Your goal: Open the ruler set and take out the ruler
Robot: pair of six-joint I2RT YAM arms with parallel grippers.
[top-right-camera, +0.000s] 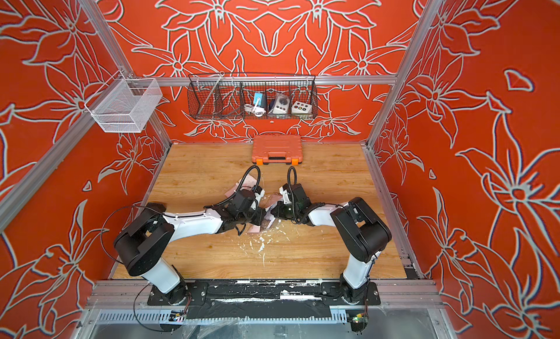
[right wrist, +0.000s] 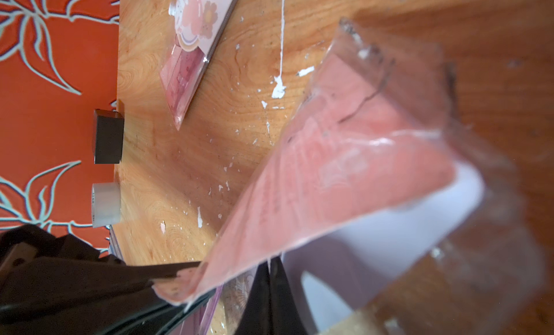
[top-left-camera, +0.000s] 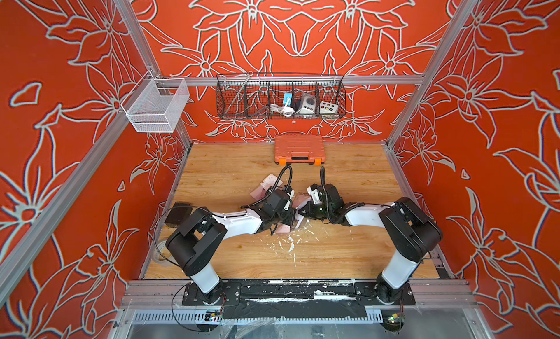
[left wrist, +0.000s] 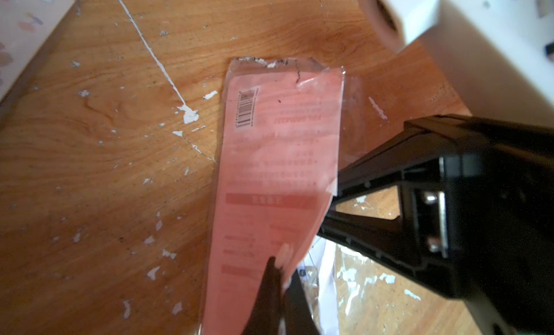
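The ruler set is a pink card packet in a clear sleeve (left wrist: 271,144), with a barcode near its far end. My left gripper is shut on one long edge of the card, which is creased and raised there. Beside that edge, my right gripper is shut, its tips close to the lifted border with nothing visible held between them. In the right wrist view the packet (right wrist: 340,156) bows upward, showing a white inner side and loose clear film. The ruler itself cannot be made out clearly.
A second packet with a flower print (right wrist: 199,18) lies toward the back left. An orange case (top-left-camera: 299,147) stands against the back wall, under a black wire basket (top-left-camera: 280,97). White flakes dot the wood. Both sides of the table have open room.
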